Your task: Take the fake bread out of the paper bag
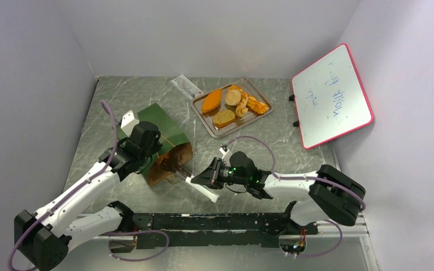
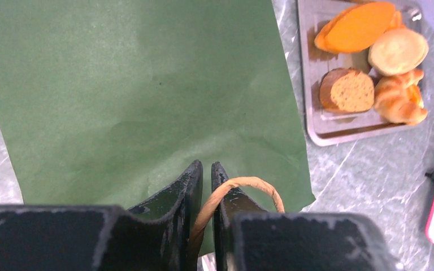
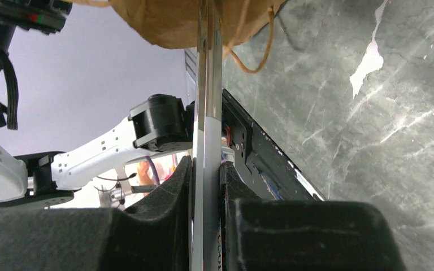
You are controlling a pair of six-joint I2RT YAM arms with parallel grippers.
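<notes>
A green paper bag (image 1: pixel 161 121) with a brown inside lies at the left of the table. My left gripper is shut on its rope handle (image 2: pixel 254 182), above the green side. My right gripper is shut on long tongs (image 3: pixel 208 135) with white handles, whose far ends reach toward the bag's brown opening (image 3: pixel 164 22). What the tongs hold, if anything, is hidden. A metal tray (image 2: pixel 311 113) at the back holds several fake breads, among them an orange loaf (image 1: pixel 212 100).
A whiteboard (image 1: pixel 330 96) with a pink frame stands at the right. A transparent packet (image 1: pixel 185 86) lies behind the tray. The grey table (image 1: pixel 277 130) is clear between tray and whiteboard.
</notes>
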